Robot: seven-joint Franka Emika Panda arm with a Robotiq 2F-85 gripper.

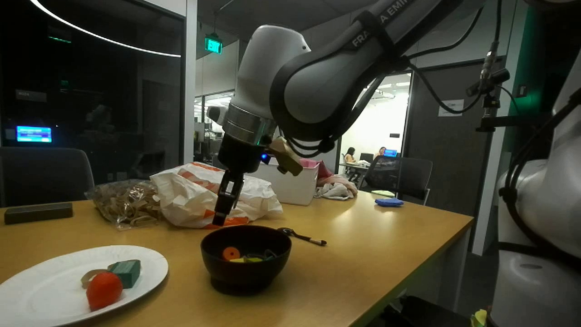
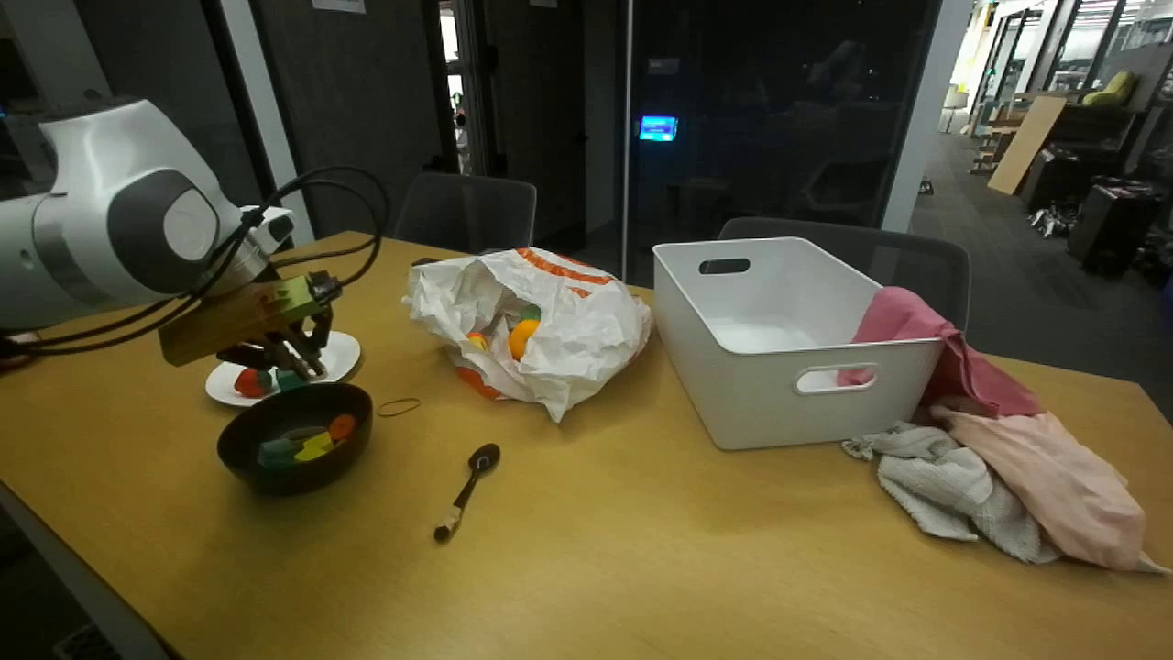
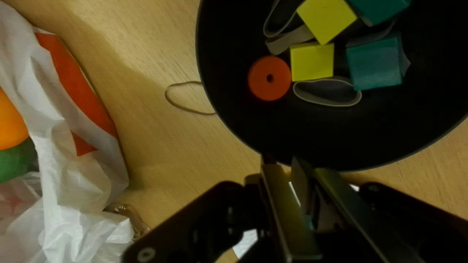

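My gripper (image 1: 219, 215) hangs above and beyond the black bowl's rim, clear of its contents, in exterior view 1. Its fingertips (image 3: 269, 161) stand a narrow gap apart in the wrist view, and I make out nothing held between them. The black bowl (image 1: 245, 275) holds an orange disc (image 3: 261, 81) with a hole, two yellow blocks (image 3: 312, 62), teal blocks (image 3: 373, 65) and several rubber bands (image 3: 327, 103). On the white plate (image 1: 43, 289) lie a red rounded object (image 1: 104, 289) and a teal block (image 1: 130, 272) with a tan band beside it.
A white bag (image 2: 594, 357) with orange and green items inside stands beyond the bowl. A spoon (image 2: 470, 489) and a loose rubber band (image 2: 398, 407) lie nearby. The white bin (image 2: 704, 385) and cloths (image 2: 1023, 467) occupy the far side. The front tabletop holds the white plate and black bowl.
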